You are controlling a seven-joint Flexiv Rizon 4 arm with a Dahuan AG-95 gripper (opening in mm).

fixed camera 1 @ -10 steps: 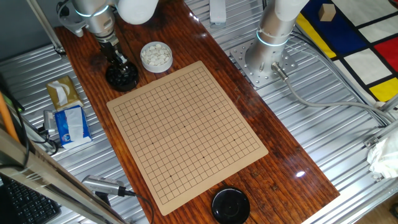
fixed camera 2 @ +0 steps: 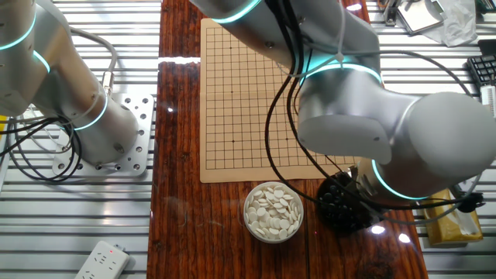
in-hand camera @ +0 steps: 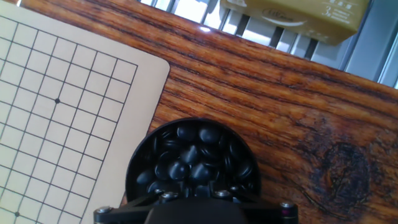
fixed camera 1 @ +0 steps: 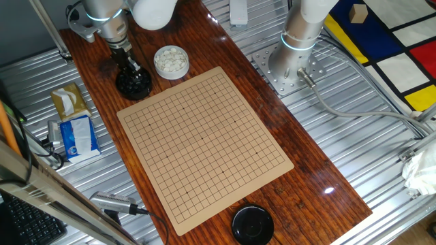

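Observation:
My gripper (fixed camera 1: pixel 134 71) points down into the bowl of black stones (fixed camera 1: pixel 133 87) near the table's far left edge. In the wrist view the fingertips (in-hand camera: pixel 181 187) reach over the near part of that bowl, low among the glossy stones (in-hand camera: pixel 200 172). Dark fingers against dark stones hide whether the fingers are apart or hold a stone. The bare Go board (fixed camera 1: pixel 204 146) lies flat mid-table, with no stones on its grid. Beside the black bowl stands a white bowl (fixed camera 2: pixel 248 215) full of white stones (fixed camera 2: pixel 273 211). The arm covers the gripper in exterior view 2.
A black round lid or dish (fixed camera 1: pixel 252 224) rests by the board's near edge. Tissue packs, one gold (fixed camera 1: pixel 70 102) and one blue (fixed camera 1: pixel 80 139), lie off the table's left side. The arm's base (fixed camera 1: pixel 289 64) stands beyond the right edge. Bare wood (fixed camera 1: pixel 300 197) shows right of the board.
The upper arm has shifted very slightly to the right over the last second, with the gripper staying at the black bowl. Bowls and board have not moved.

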